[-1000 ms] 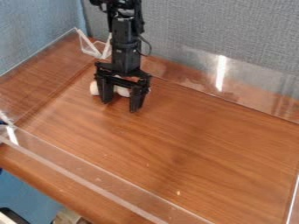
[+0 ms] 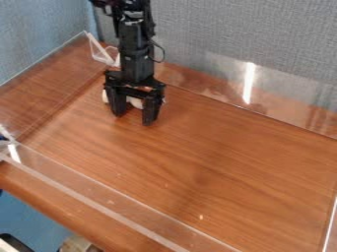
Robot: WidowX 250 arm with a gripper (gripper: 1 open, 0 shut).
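My black gripper (image 2: 134, 106) is low over the wooden table at the back left, pointing down, its two fingers apart. A pale, whitish object shows just behind and between the fingers, partly hidden by them; I cannot tell its shape or whether the fingers touch it.
The wooden table (image 2: 224, 177) is bare to the right and front. Clear low walls line its edges, with a grey padded wall (image 2: 250, 49) behind. Some dark items lie outside the table at the lower left corner.
My gripper has shifted very slightly to the left, and less of the pale object shows at its left side.
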